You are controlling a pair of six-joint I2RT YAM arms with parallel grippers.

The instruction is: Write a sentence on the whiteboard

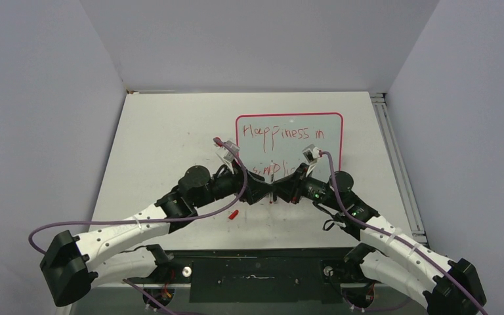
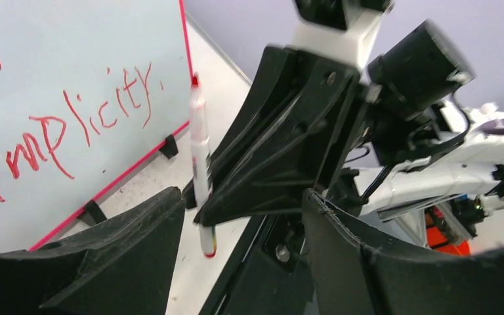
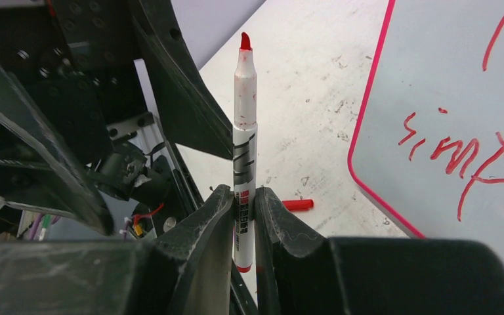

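A white marker [image 3: 245, 131] with a red tip stands upright in my right gripper, which is shut on its lower part. Opposite, my left gripper is open and close to the marker. In the left wrist view the marker [image 2: 200, 151] shows nearer the left finger [image 2: 138, 230], and no grip on it is visible. The whiteboard [image 1: 289, 147] carries "Happiness in" in red, with "simplicity" below, partly covered by the arms in the top view. A red cap [image 1: 233, 214] lies on the table.
The board's red-edged frame [image 2: 131, 169] has black feet [image 2: 92, 213] at its lower edge. Both arms meet just in front of the board, their grippers very near each other. The table's left side [image 1: 151, 144] is clear.
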